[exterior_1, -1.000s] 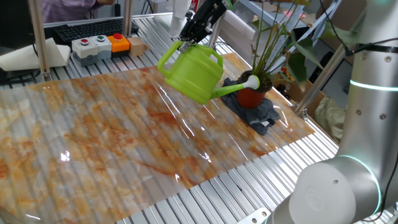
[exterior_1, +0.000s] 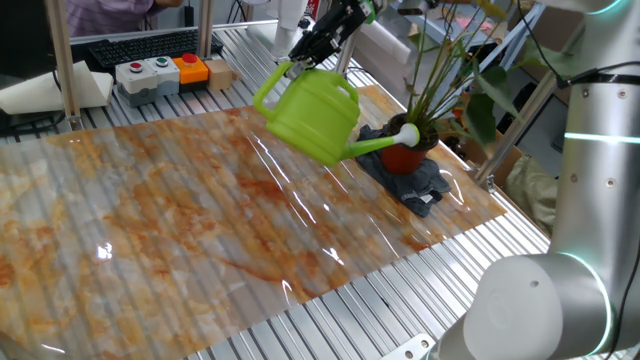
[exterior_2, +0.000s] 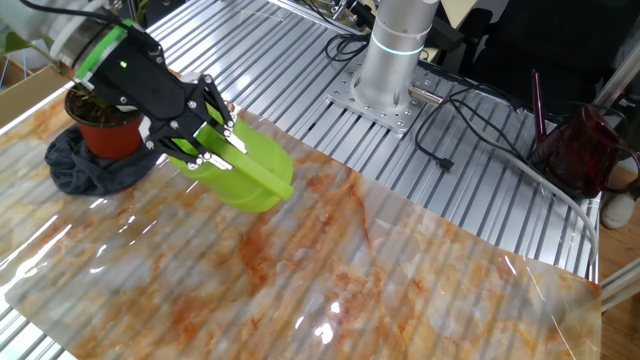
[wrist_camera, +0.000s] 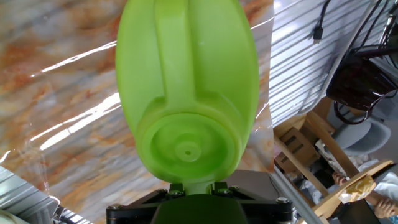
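Observation:
A light green watering can (exterior_1: 312, 115) hangs above the marbled sheet, tilted, its spout's pale rose (exterior_1: 407, 135) at the rim of the potted plant as seen in exterior view 1. My gripper (exterior_2: 222, 150) is shut on the can's handle. From the wrist, the can (wrist_camera: 189, 68) fills the middle of the picture, and its handle runs down between the fingers. The plant's brown pot (exterior_1: 404, 157) stands on a crumpled dark cloth (exterior_1: 415, 187). Whether water is flowing does not show.
Button boxes (exterior_1: 150, 80) and a keyboard (exterior_1: 140, 46) lie along the far side. A dark red kettle (exterior_2: 585, 150) stands at the table's edge, with loose cables nearby. Most of the marbled sheet (exterior_2: 400, 290) is bare.
The can and gripper have shifted only slightly over the last second, the spout staying by the pot. Pot and cloth are where they were.

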